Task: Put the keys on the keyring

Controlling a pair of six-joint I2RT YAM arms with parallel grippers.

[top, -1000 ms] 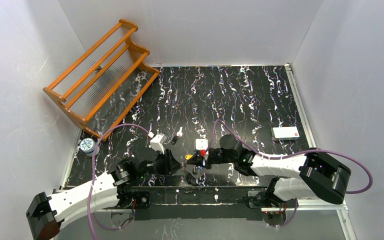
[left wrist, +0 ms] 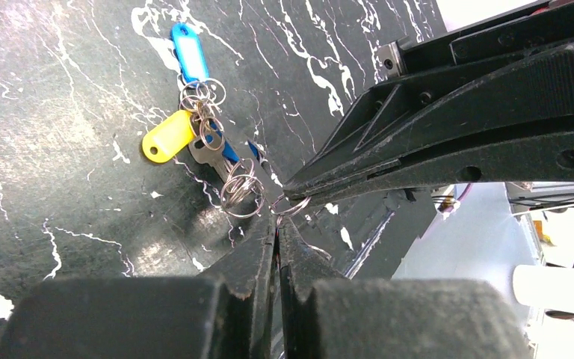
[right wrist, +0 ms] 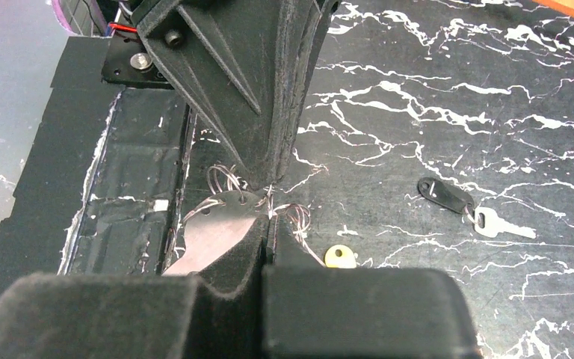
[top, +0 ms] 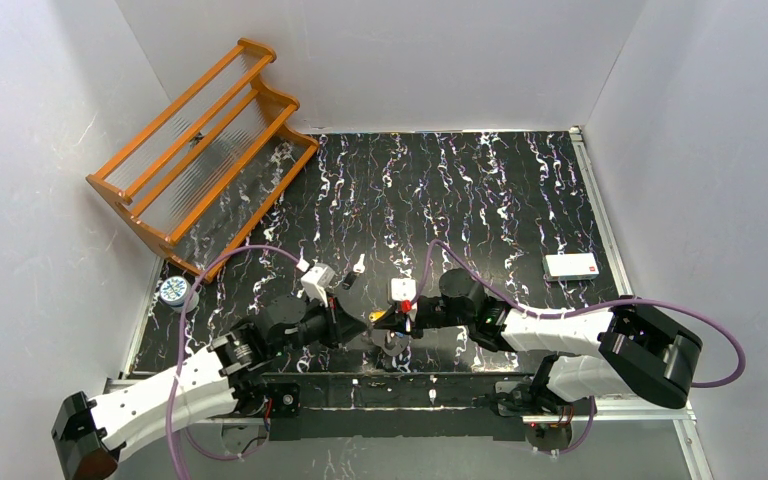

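Note:
A bunch of thin metal rings (left wrist: pixel 241 188) carries a key (left wrist: pixel 208 155), a yellow tag (left wrist: pixel 169 137) and a blue tag (left wrist: pixel 188 51). My right gripper is shut on a part of the keyring, beside a flat metal plate (right wrist: pixel 213 228) with holes. My left gripper is shut right against the right fingertips. A thin ring loop (left wrist: pixel 291 206) shows at both sets of tips; whether the left fingers pinch it is unclear. Apart on the table lies a silver key (right wrist: pixel 502 223) on a black fob (right wrist: pixel 445 194).
The wooden rack (top: pixel 210 150) stands at the back left, with a round white-and-blue container (top: pixel 174 291) below it. A white box (top: pixel 570 267) lies at the right. The dark marbled table's middle and back are clear.
The left gripper has moved slightly at the right gripper's tips, and its fingers, apart about a second ago, have come together. The right arm stays where it was.

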